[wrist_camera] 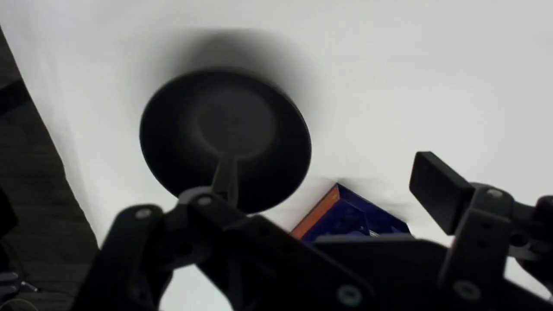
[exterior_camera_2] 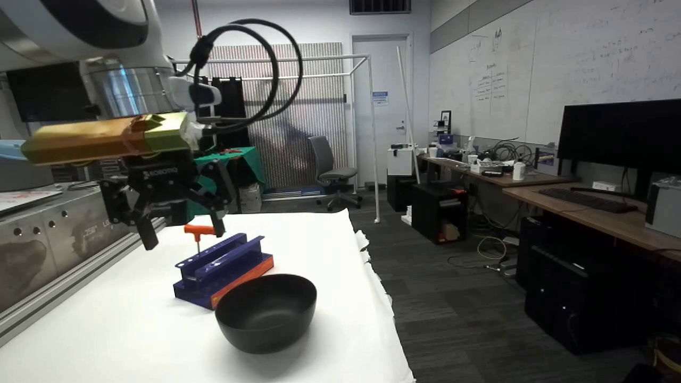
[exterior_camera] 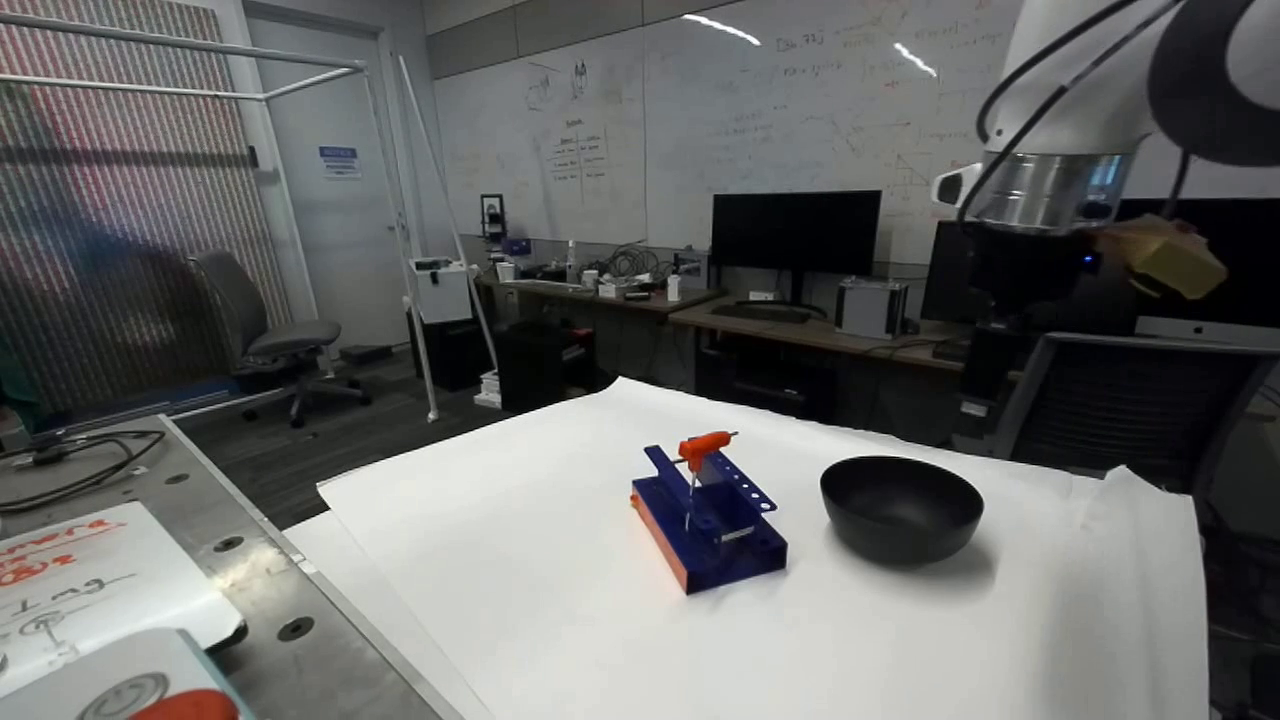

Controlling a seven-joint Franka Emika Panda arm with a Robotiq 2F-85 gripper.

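Note:
On the white-covered table stands a dark blue holder [exterior_camera: 720, 552] with an orange side. An orange-handled hex key [exterior_camera: 704, 449] is upright in it, its handle above the holder's top. Beside the holder is a black bowl [exterior_camera: 902, 510]; from the wrist view the bowl [wrist_camera: 228, 129] looks empty. My gripper [exterior_camera_2: 185, 237] is open above the table, its fingers wide apart with nothing between them. In the wrist view, part of the holder [wrist_camera: 342, 215] shows between the fingers, well below, and the gripper's own body covers the rest of it.
White paper [exterior_camera: 516, 564] covers the table, with wide clear room around the holder and bowl. A metal bench [exterior_camera: 264, 576] runs along one side. Monitors and a chair [exterior_camera: 1140, 408] stand beyond the table.

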